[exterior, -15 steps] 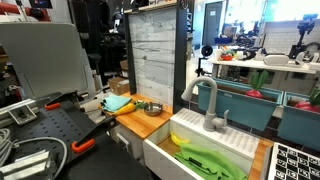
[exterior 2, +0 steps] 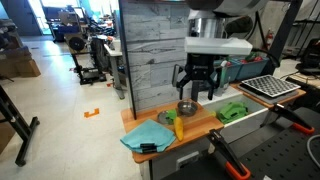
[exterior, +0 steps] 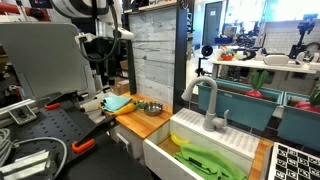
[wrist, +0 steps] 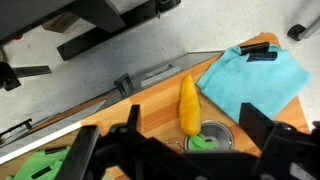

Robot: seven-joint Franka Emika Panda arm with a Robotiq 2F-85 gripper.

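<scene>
My gripper stands open above the wooden counter, nothing between its fingers. In the wrist view a long yellow-orange object (wrist: 190, 104), perhaps a toy vegetable, lies below the gap between the fingers. Beside it sits a round metal bowl (exterior 2: 187, 106) with something green in it. On the other side of the yellow object a light blue cloth (wrist: 258, 82) is spread, a small dark item (wrist: 259, 52) at its edge. From exterior view 2, the gripper (exterior 2: 197, 88) hangs over the counter, clear of the objects.
A white sink (exterior: 225, 140) with a faucet (exterior: 208, 95) and a green object (exterior: 210, 160) inside lies along the counter. A grey plank wall (exterior: 153, 52) rises behind the bowl. Beyond stand a dish rack (exterior: 294, 162) and teal bins (exterior: 240, 102).
The arm has come down and forward into exterior view 1, from near the top left corner to over the counter. The objects on the counter look unmoved.
</scene>
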